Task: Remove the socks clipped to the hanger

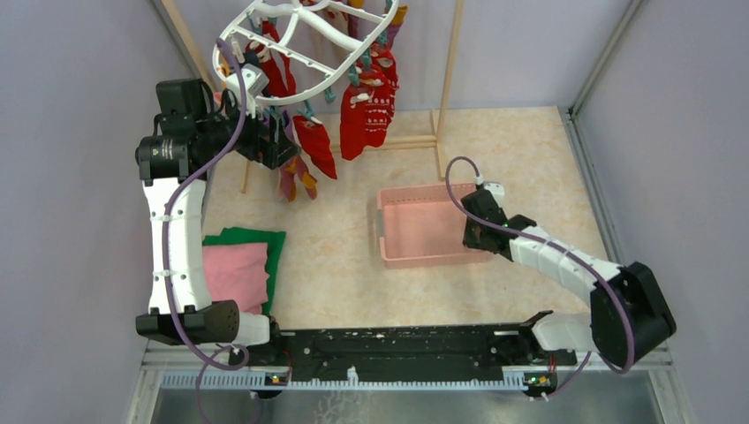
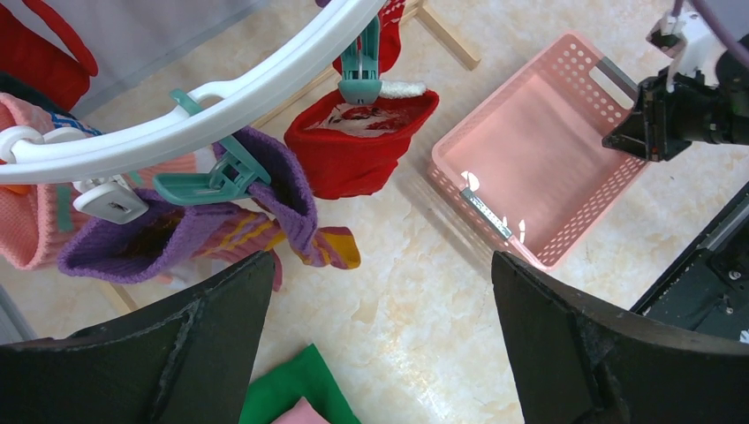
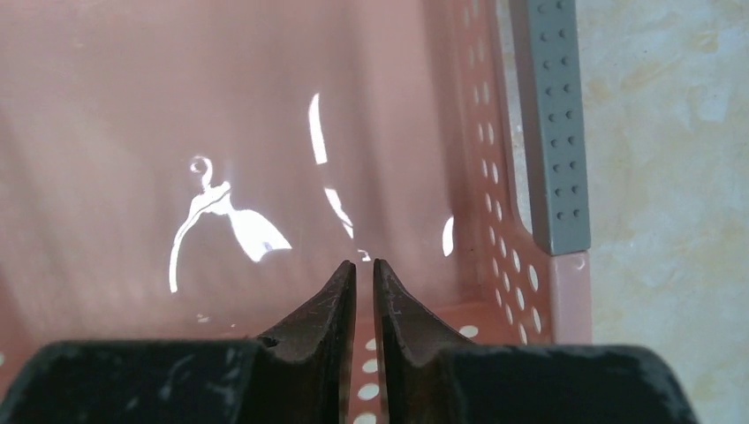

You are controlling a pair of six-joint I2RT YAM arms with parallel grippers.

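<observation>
Red socks (image 1: pixel 364 119) and purple socks (image 2: pixel 300 203) hang from teal clips (image 2: pixel 362 62) on the white hanger (image 1: pixel 313 88). My left gripper (image 1: pixel 276 146) is open beside the hanger's left part, below the purple and red socks in the left wrist view, holding nothing. My right gripper is at the right end of the pink basket (image 1: pixel 424 225), shut but not on its wall. The basket's visible floor is empty.
A wooden stand (image 1: pixel 450 62) carries the hanger at the back. Green (image 1: pixel 238 236) and pink cloths (image 1: pixel 234 274) lie at the front left. Bare table (image 1: pixel 327 283) surrounds the basket.
</observation>
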